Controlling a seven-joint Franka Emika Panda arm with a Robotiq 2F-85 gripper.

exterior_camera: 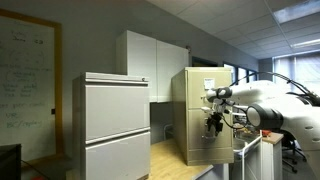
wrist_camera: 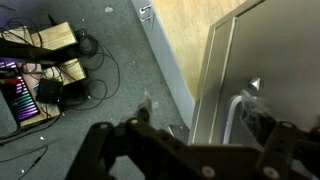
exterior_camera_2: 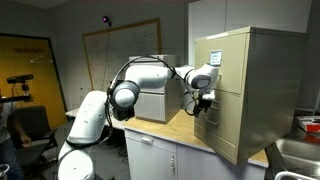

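Note:
A tan filing cabinet (exterior_camera: 200, 95) with several drawers stands on the worktop; in exterior view 2 its near side (exterior_camera_2: 262, 85) shows at the right. My gripper is in front of its drawer fronts, with its two fingers (wrist_camera: 258, 108) spread apart. Between them in the wrist view appear a pale drawer handle (wrist_camera: 231, 119) and the cabinet's edge. Nothing is visibly held, and whether a finger touches the handle I cannot tell. From outside, the gripper (exterior_camera: 213, 125) appears small and dark near the lower drawers.
A light grey cabinet (exterior_camera: 115, 125) sits farther along the wooden worktop (exterior_camera_2: 178, 130). White wall cupboards (exterior_camera: 150, 65) hang above. Below lies the grey floor (wrist_camera: 95, 120) with loose cables, and a sink (exterior_camera_2: 300, 150) is at the right.

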